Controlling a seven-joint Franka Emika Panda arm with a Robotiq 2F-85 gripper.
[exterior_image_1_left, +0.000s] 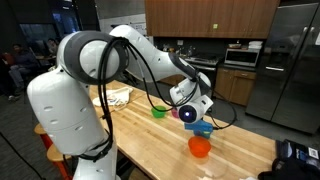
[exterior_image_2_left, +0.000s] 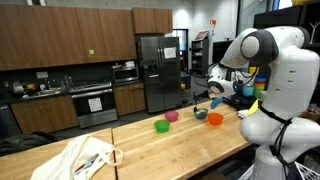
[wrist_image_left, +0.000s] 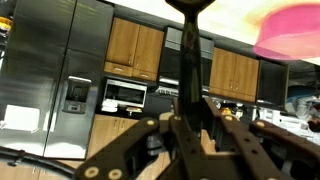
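My gripper is shut on a slim black utensil, which stretches away from the fingertips to the top of the wrist view. In exterior view 1 the arm's wrist is low over the table, beside a blue item, with the fingers too small there to make out. An orange bowl stands just in front of this blue item. Farther left are a green bowl and a pink bowl.
A crumpled white cloth lies at the table's other end. Dark equipment stands at the right edge in exterior view 1. Bare wooden tabletop extends in front of the arm. Black cables loop around the wrist.
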